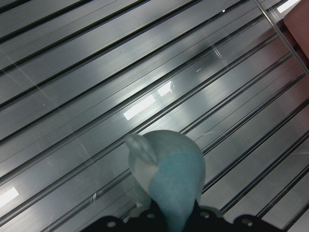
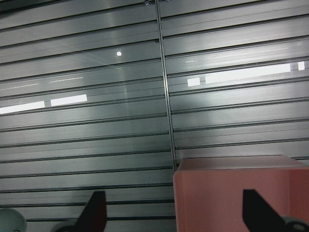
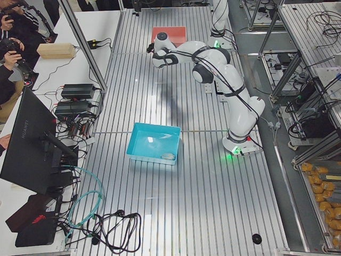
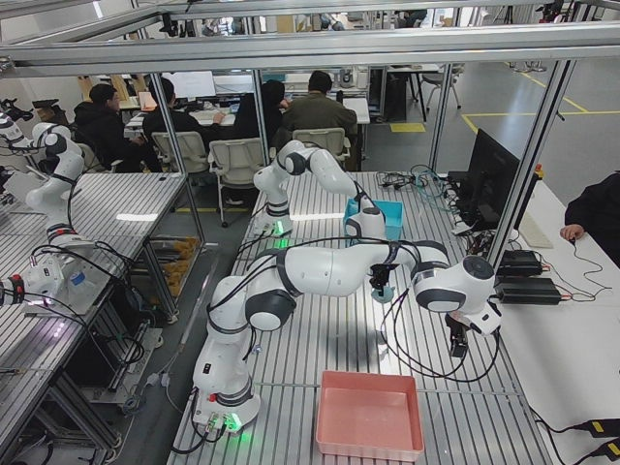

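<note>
A light teal, soft-looking object [image 1: 176, 179] fills the lower middle of the left wrist view, held in my left gripper, which is shut on it; in the camera right view it hangs [image 4: 382, 294] over the slatted table. My right gripper is open, with its dark fingers over the edge of the pink bin [image 2: 231, 188] and the slats beside it. The pink bin [image 4: 368, 383] stands at the near end of the table in the camera right view. A blue bin [image 3: 149, 140] stands toward the other end, with a pale item [image 3: 168, 156] inside.
Coiled cables [image 3: 120, 229] lie at a table corner near the monitor [image 3: 26, 138]. Both arms reach over the middle of the table. Much of the surface around the bins is bare.
</note>
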